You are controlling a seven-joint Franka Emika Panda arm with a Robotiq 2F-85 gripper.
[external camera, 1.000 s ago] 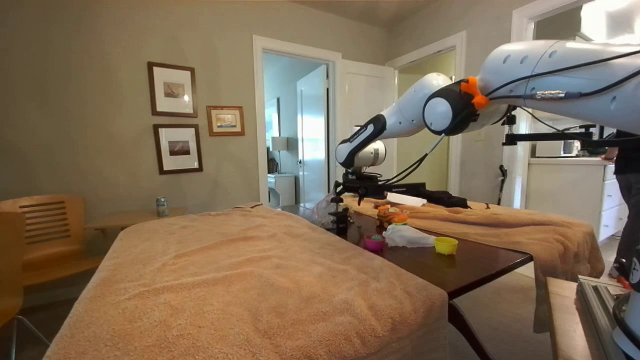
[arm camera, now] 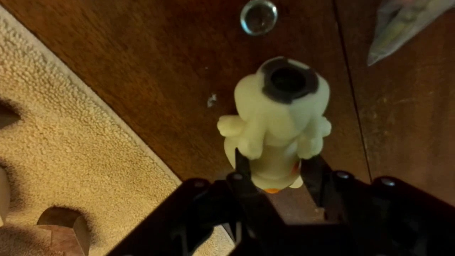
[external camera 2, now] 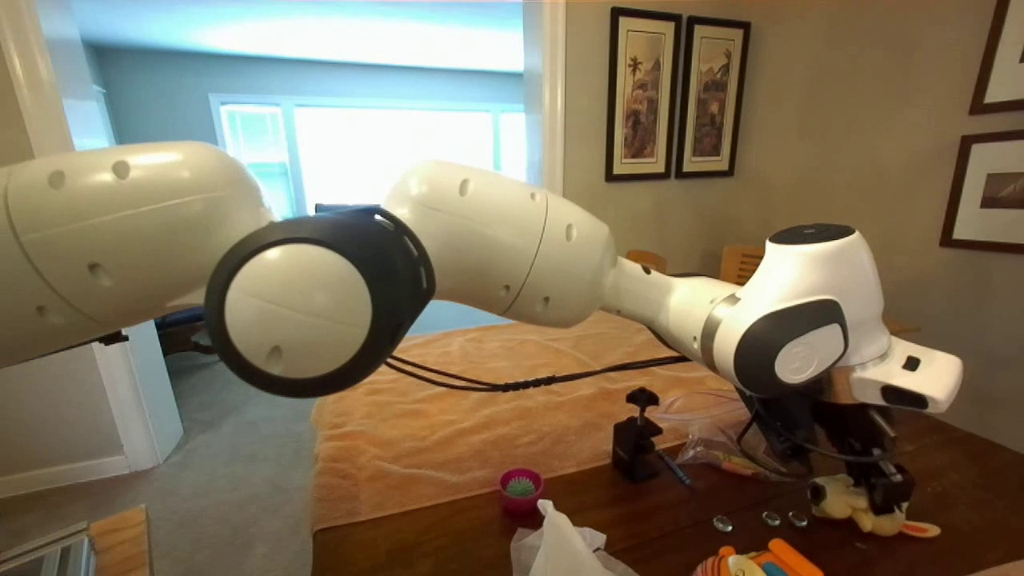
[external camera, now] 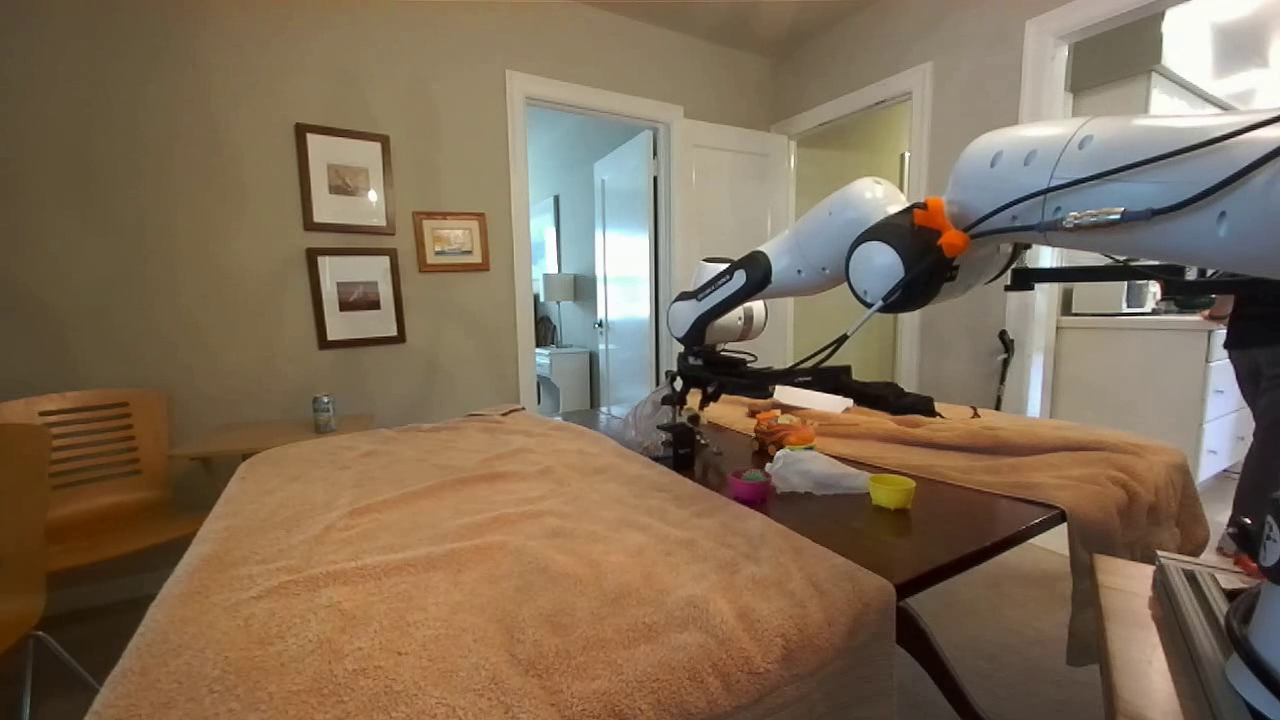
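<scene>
A pale yellow toy animal (arm camera: pixel 279 115) with a dark round patch at one end lies on the dark wooden table (arm camera: pixel 170 106). My gripper is down at the toy, one finger on each side of its lower body. The fingers stand part open around it; whether both fingers touch the toy cannot be made out. In the second exterior view the toy (external camera 2: pixel 845 501) lies beneath the gripper (external camera 2: pixel 893 499) near the right side, an orange-tipped part sticking out past the fingers. The first exterior view hides the toy.
Clear glass beads (external camera 2: pixel 722 523) lie beside the toy. A black clamp (external camera 2: pixel 636 446), a plastic bag (external camera 2: pixel 710 446), a pink cup (external camera 2: pixel 520 490), white tissue (external camera 2: pixel 562 546) and an orange toy (external camera 2: pixel 768 562) share the table. A yellow cup (external camera: pixel 891 491) stands near its end.
The arm has come lower, bringing the gripper down toward the tabletop. The cups, tissue and orange toy have stayed in place.
</scene>
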